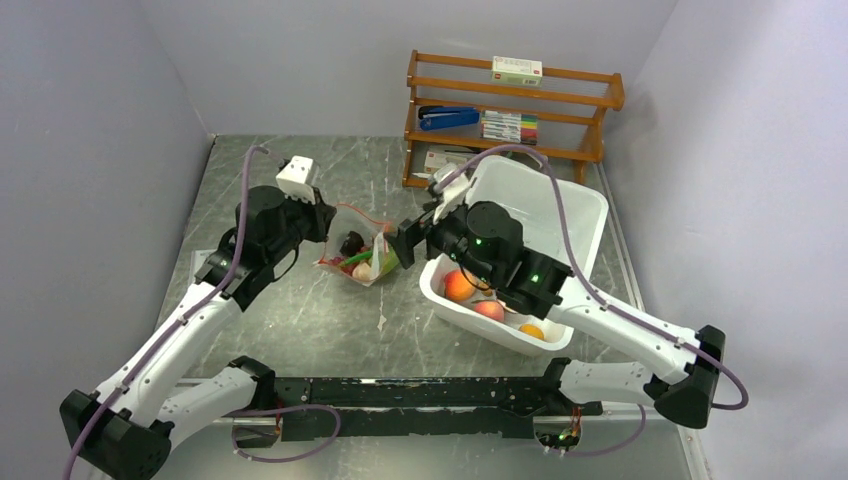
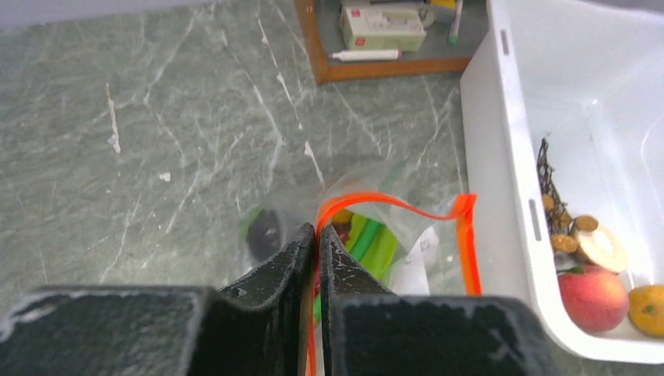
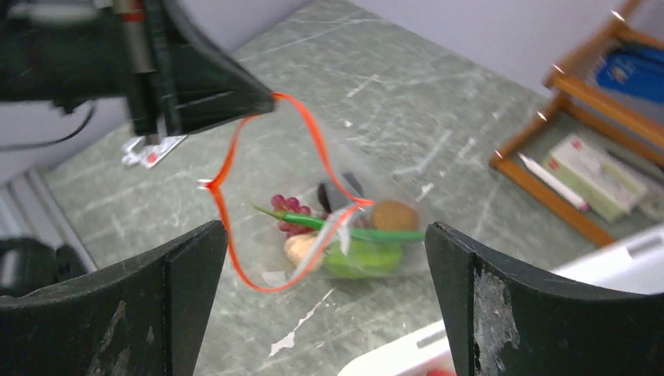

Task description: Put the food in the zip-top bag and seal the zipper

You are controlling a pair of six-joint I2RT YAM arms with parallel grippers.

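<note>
A clear zip top bag [image 1: 345,225] with an orange zipper edge rests on the counter, its mouth gaping. Dark red grapes [image 3: 290,229], a green vegetable [image 3: 362,258], a brown round item [image 3: 394,215] and a dark item [image 3: 341,190] show inside it. My left gripper is shut on the bag's orange rim, seen in the left wrist view. To the right of the bag, my right gripper [image 1: 398,242] stands open; in the right wrist view, nothing sits between its widely spread fingers, with the bag ahead of them.
A white bin [image 1: 590,215] stands at the right, holding an apple [image 2: 593,298], an orange fruit [image 1: 531,331] and other food. At the back is a wooden rack [image 1: 590,120] with boxes and a blue stapler [image 1: 449,119]. The counter's left side [image 1: 300,330] is mostly clear.
</note>
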